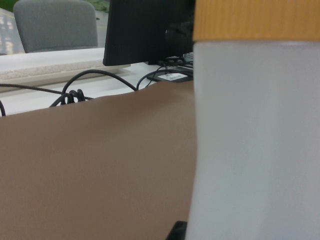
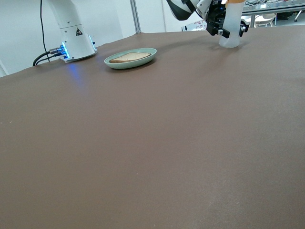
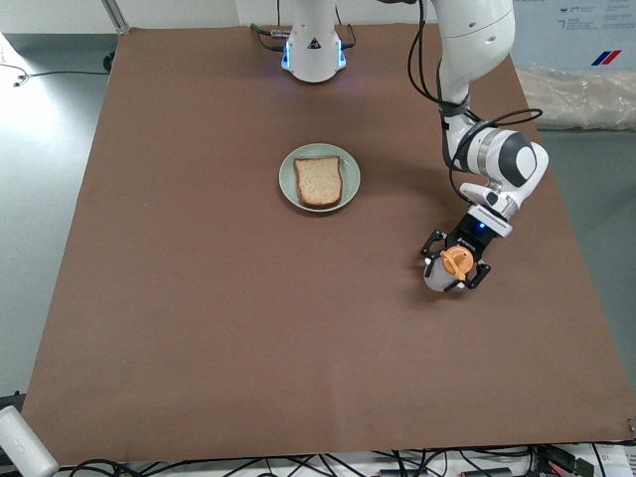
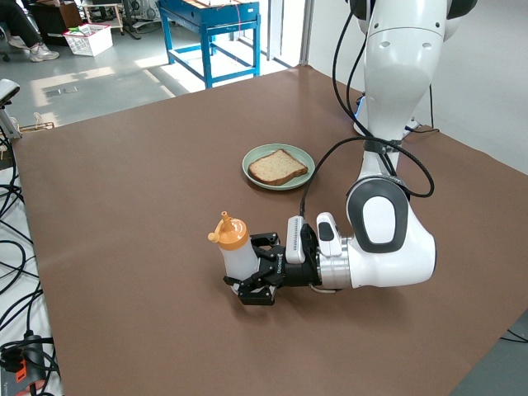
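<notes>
A slice of bread (image 3: 318,181) lies on a pale green plate (image 3: 344,199) near the middle of the brown table (image 3: 248,318). To the right of the plate, my gripper (image 3: 455,260) is shut on a translucent squeeze bottle (image 4: 241,261) with an orange cap (image 4: 229,233) and nozzle, held upright low over or on the tabletop; I cannot tell whether it touches. In the wrist view the bottle (image 1: 255,140) fills the right half, hiding most of the gripper.
The arm's white base (image 3: 313,55) stands at the back of the table, with loose cables around the arm. Black cables (image 3: 298,462) line the near edge. The table's left and front areas are clear.
</notes>
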